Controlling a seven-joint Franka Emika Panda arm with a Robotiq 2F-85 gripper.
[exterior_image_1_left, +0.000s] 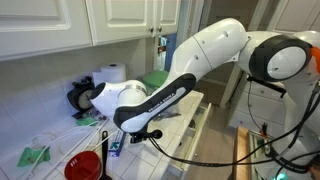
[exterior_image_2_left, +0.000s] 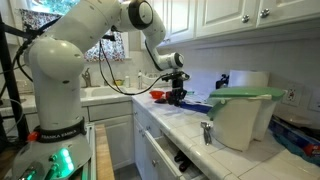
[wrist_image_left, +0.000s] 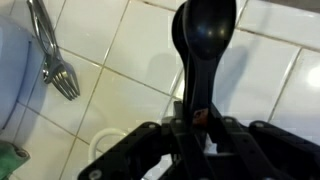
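Note:
A black spoon-like utensil (wrist_image_left: 205, 30) rises between the fingers of my gripper, which is shut on it in the wrist view. Its rounded bowl end points away from the fingers, above the white tiles. In exterior view 1 my gripper (exterior_image_1_left: 140, 137) is low over the tiled counter, right of the red bowl (exterior_image_1_left: 83, 165); the arm hides much of it. In exterior view 2 the gripper (exterior_image_2_left: 176, 98) shows small and dark at the far end of the counter.
A fork (wrist_image_left: 62, 78) lies on the tiles beside a blue-grey object (wrist_image_left: 12, 60). Another black utensil (exterior_image_1_left: 104, 152) stands by the red bowl. A clock (exterior_image_1_left: 82, 96) and paper towel roll (exterior_image_1_left: 110, 75) are near the wall. An open drawer (exterior_image_2_left: 160, 160) juts out in front.

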